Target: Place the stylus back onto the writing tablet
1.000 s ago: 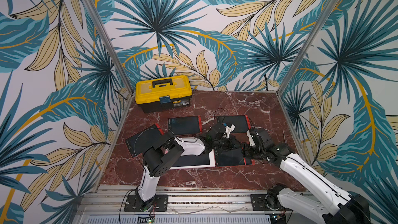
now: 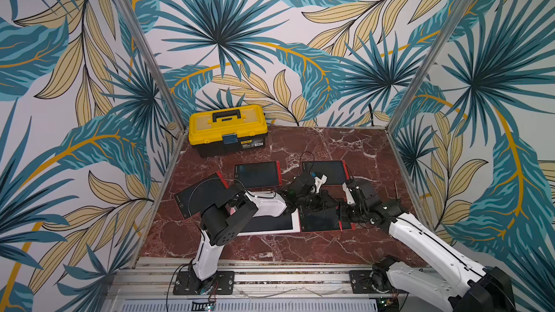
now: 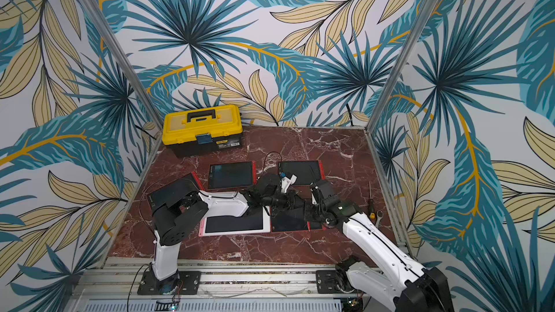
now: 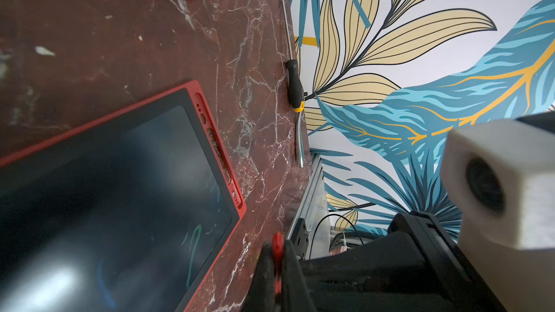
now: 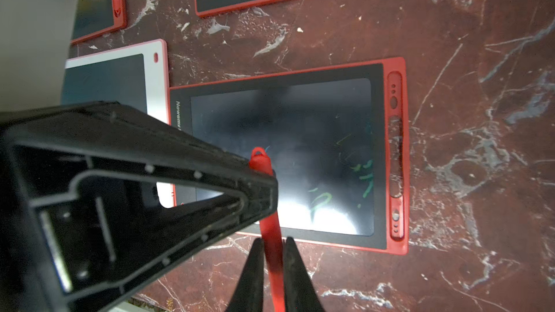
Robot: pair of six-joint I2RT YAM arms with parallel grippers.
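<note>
A red stylus (image 5: 271,265) is upright between the fingertips of my right gripper in the right wrist view, above a red-framed tablet (image 5: 289,150) whose slot on the right edge is empty. Whether the right fingers press on it I cannot tell. In the left wrist view the stylus's red top (image 4: 278,243) shows at my left gripper, whose fingers are closed around it. Both grippers meet over the middle-front tablets in the top views.
A white tablet (image 5: 156,81) adjoins on the left; other tablets (image 2: 256,173) lie behind. A yellow toolbox (image 2: 227,121) stands at back left. A screwdriver (image 4: 293,81) lies along the right edge.
My right arm and gripper have shifted very slightly; the left arm looks still.
</note>
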